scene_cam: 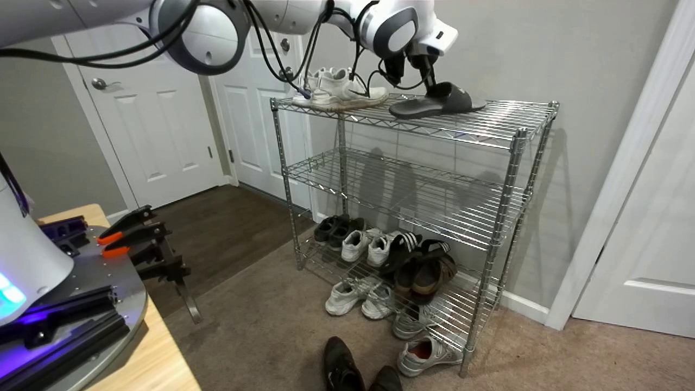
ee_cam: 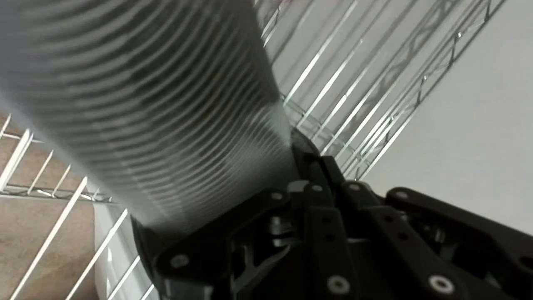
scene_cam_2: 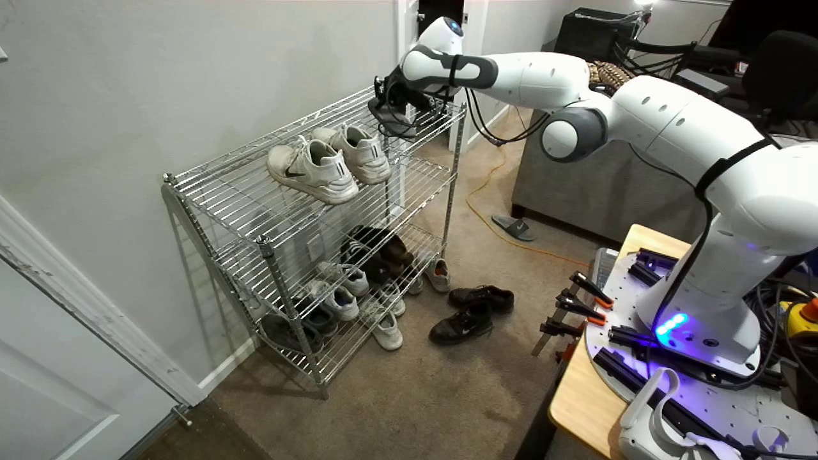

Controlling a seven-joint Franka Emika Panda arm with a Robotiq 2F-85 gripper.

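A dark grey slide sandal (scene_cam: pixel 443 101) sits at the top shelf, its strap end toward the right in the first exterior view. My gripper (scene_cam: pixel 429 81) is right at its strap, coming down from above. Up close in the wrist view, the ridged grey surface of the sandal (ee_cam: pixel 165 115) fills the upper left, blurred. There the black fingers (ee_cam: pixel 330 172) are shut together beside its edge; whether any thin part is pinched between them is hidden. The second exterior view shows the sandal (scene_cam_2: pixel 392 117) partly behind cables at the shelf's far end.
White sneakers (scene_cam: pixel 345 90) stand beside the sandal on the top shelf of the wire rack (scene_cam: pixel 515 140). The middle shelf (scene_cam: pixel 417 182) is bare. Several shoes crowd the bottom, with black shoes (scene_cam_2: pixel 468 314) on the carpet. Another slide (scene_cam_2: pixel 514 227) lies on the floor. A wall backs the rack.
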